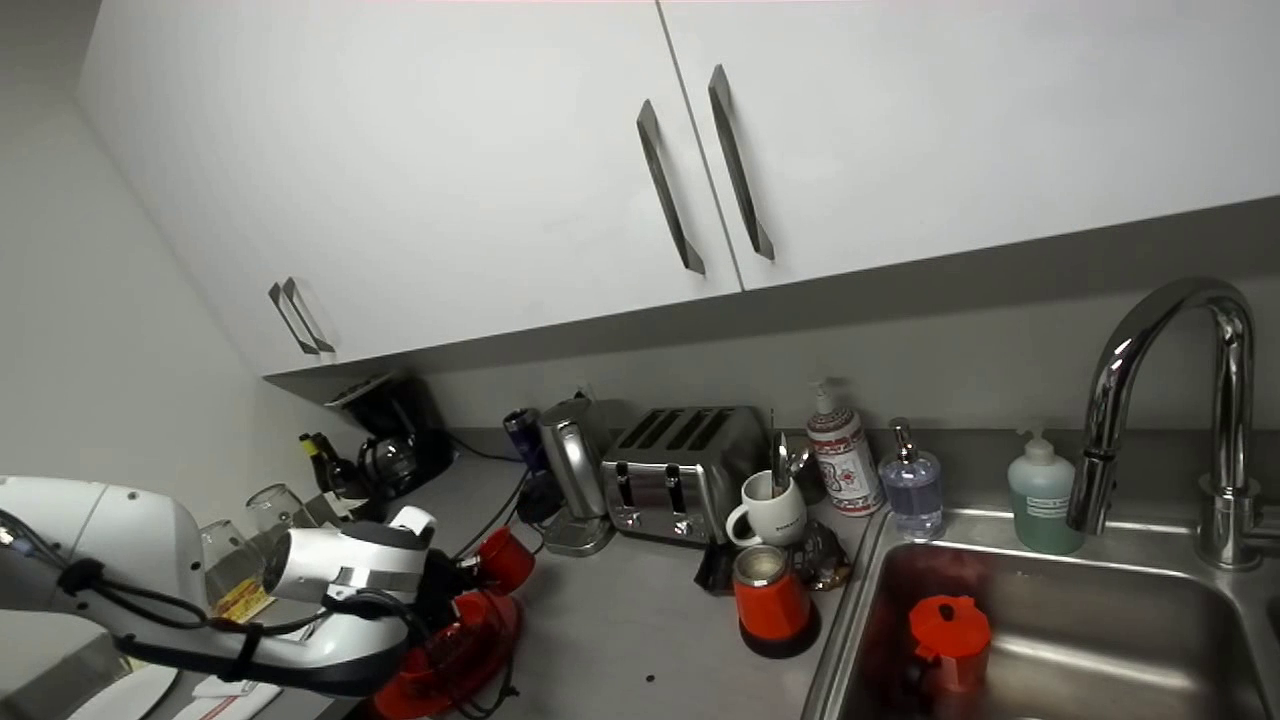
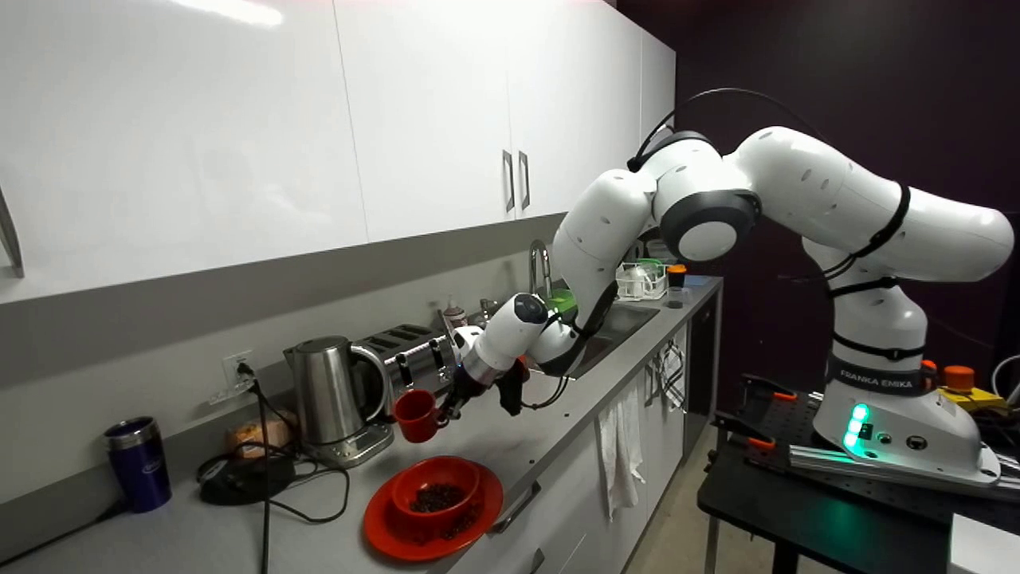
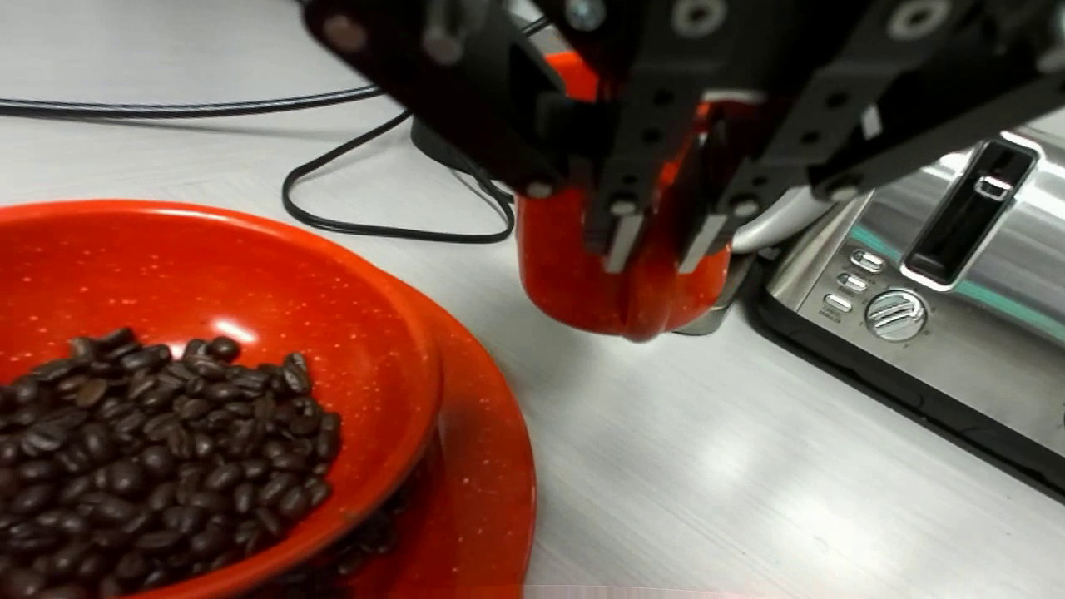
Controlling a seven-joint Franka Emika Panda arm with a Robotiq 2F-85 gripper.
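A red mug (image 2: pixel 415 416) is held up above the counter, with my gripper shut on what looks like its handle side. In the wrist view the mug (image 3: pixel 564 261) is partly hidden behind the black fingers. Lower left of it there, a red speckled bowl (image 3: pixel 389 344) holds dark coffee beans (image 3: pixel 170 449). The bowl sits on a red plate (image 3: pixel 489 439), where more beans lie beside and under the bowl's edge. In exterior view 2 the mug hangs behind the bowl (image 2: pixel 468 475), clear of it. Whether the mug contains anything cannot be seen.
A silver kettle (image 2: pixel 330 392) and a toaster (image 1: pixel 672 498) stand along the wall. Black cables (image 3: pixel 399 235) lie on the counter by the kettle. A purple tumbler (image 2: pixel 139 464) is at the back. Counter (image 1: pixel 636 618) with a red moka pot base and a white mug on it lies between plate and sink.
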